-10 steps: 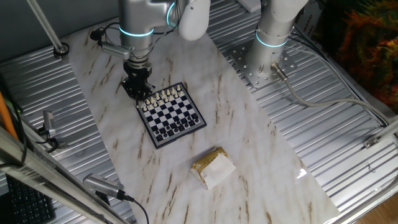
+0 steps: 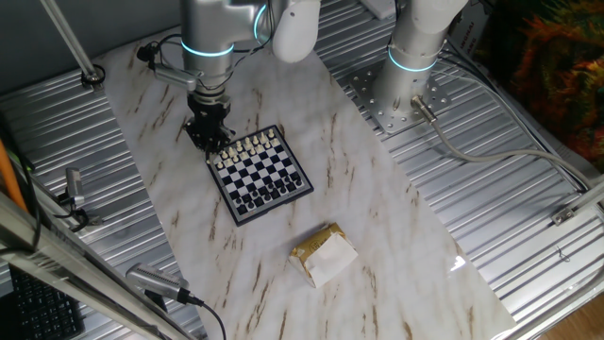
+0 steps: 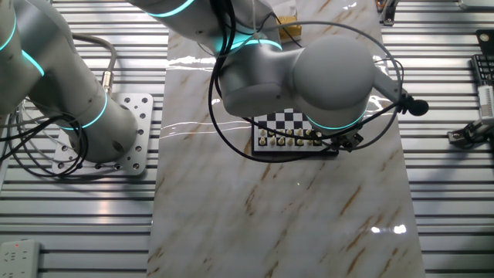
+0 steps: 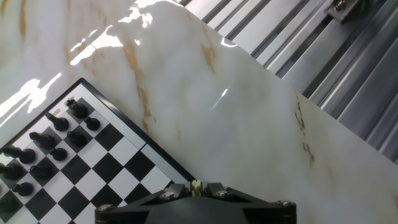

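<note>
In exterior view 1 a chessboard (image 2: 257,174) lies flat on the marble-patterned table, with white pieces (image 2: 249,147) along its far side and black pieces (image 2: 268,195) along its near side. My gripper (image 2: 213,157) points down at the board's far left corner. Seen from the wrist, the gripper has its fingertips close together on a small cream-coloured chess piece (image 4: 196,185); its type cannot be made out. Black pieces (image 4: 45,140) stand to the left in that view. The white rows lie outside the wrist view, and the arm covers part of the board in exterior view 2.
A gold-and-white packet (image 2: 324,255) rests on the table on the near side of the board. Bare tabletop (image 2: 396,274) stretches to the right of it. A camera (image 2: 159,281) on a stand is by the left table edge.
</note>
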